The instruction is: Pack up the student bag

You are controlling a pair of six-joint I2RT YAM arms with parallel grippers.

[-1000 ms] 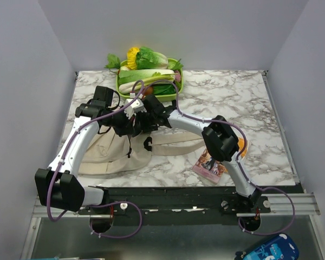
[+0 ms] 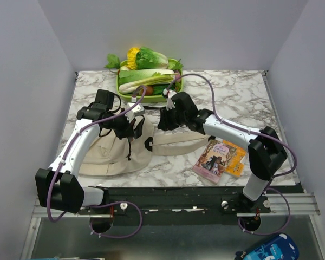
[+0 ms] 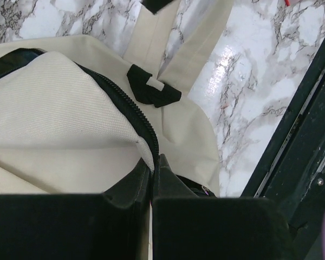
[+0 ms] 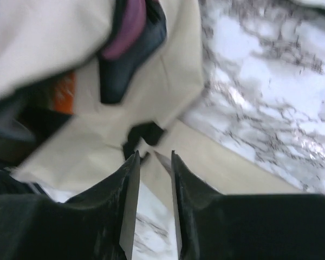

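Note:
A cream canvas bag point(image 2: 108, 157) with black zipper trim lies on the left of the marble table, straps reaching right. My left gripper is shut on its zipped edge, holding it up. My right gripper hangs over the bag's right side and strap, part open, with nothing visible between its fingers. In the blurred right wrist view, purple and orange things point(image 4: 64, 93) show inside the bag. Two books, a pink one point(image 2: 211, 162) and an orange one point(image 2: 234, 168), lie at the right.
A green crate of vegetables point(image 2: 119, 89) stands at the back centre. The marble at back right point(image 2: 233, 92) is clear. The table's front edge point(image 2: 206, 187) runs below the books.
My right gripper has moved right, away from the left gripper and the bag's opening, its arm uncovering more of the books. My left gripper has barely moved.

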